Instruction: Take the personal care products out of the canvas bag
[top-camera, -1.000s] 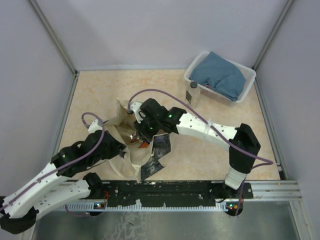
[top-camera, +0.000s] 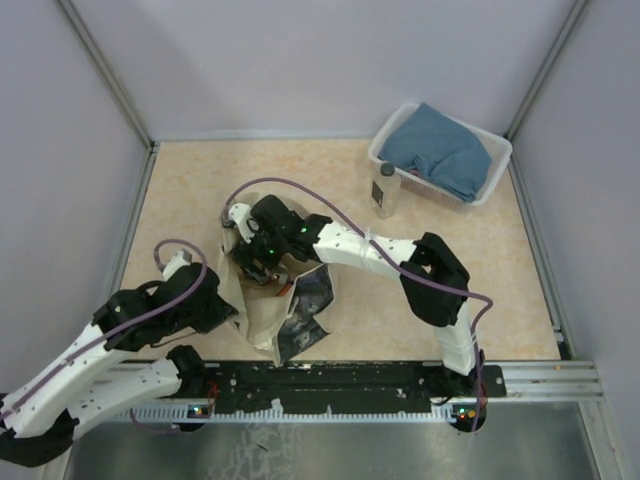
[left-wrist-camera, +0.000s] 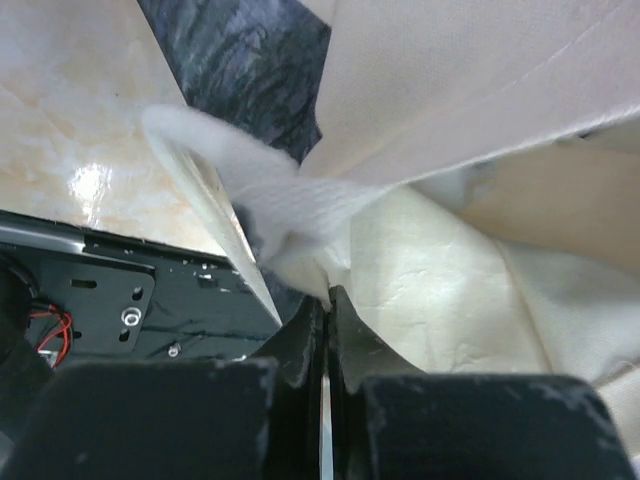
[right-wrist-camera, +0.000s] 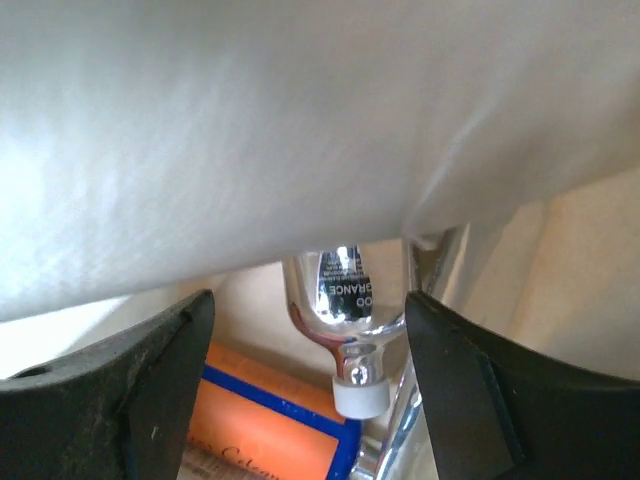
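Observation:
The cream canvas bag (top-camera: 262, 318) stands open at the front left, its dark printed flap (top-camera: 303, 315) folded out. At its front-left rim my left gripper is shut, with a fold of the bag's cloth (left-wrist-camera: 310, 255) at the fingertips. From above, my right gripper reaches into the bag, open and with nothing gripped. Between and beyond its fingers lie a clear bottle (right-wrist-camera: 338, 290) with a black label and white cap, and an orange container (right-wrist-camera: 262, 425) with a blue band. Pale cloth covers the upper right wrist view.
A clear bottle (top-camera: 385, 190) stands upright on the table by a white basket (top-camera: 500, 150) holding a blue cloth (top-camera: 435, 150) at the back right. Bare table (top-camera: 440, 225) lies right of the bag. A black rail (top-camera: 370, 385) runs along the front edge.
My right gripper has moved left, deeper over the bag's left part. The left gripper has shifted slightly down and left, and the bag's rim has changed shape a little.

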